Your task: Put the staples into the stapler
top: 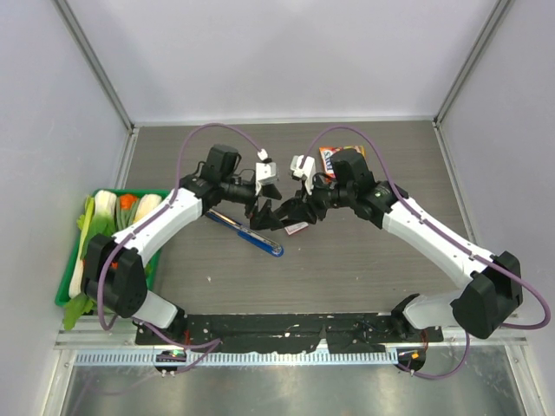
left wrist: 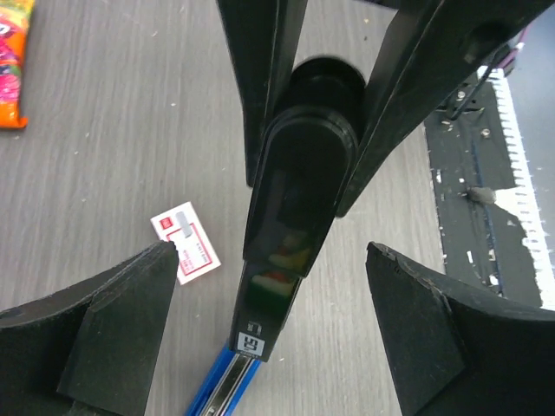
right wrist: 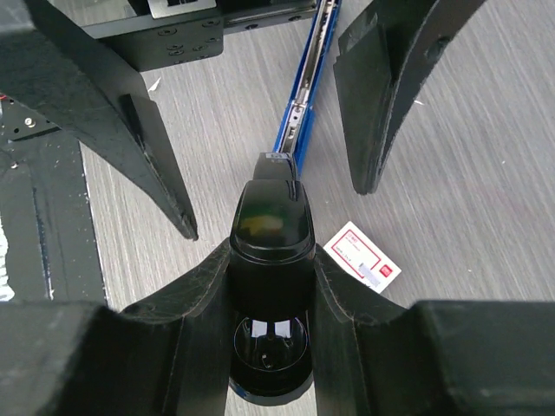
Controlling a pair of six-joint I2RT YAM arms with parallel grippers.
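A black stapler is held in the air by my right gripper, its fingers shut on it, as the right wrist view shows. My left gripper is open, its two fingers either side of the stapler's far end, not visibly touching it. A small white-and-red box, likely staples, lies on the table below. A long blue tool with a metal strip lies on the table beneath the grippers.
A green basket of vegetables stands at the left. A snack bag lies at the back, partly behind my right arm. The table's front and back middle are clear.
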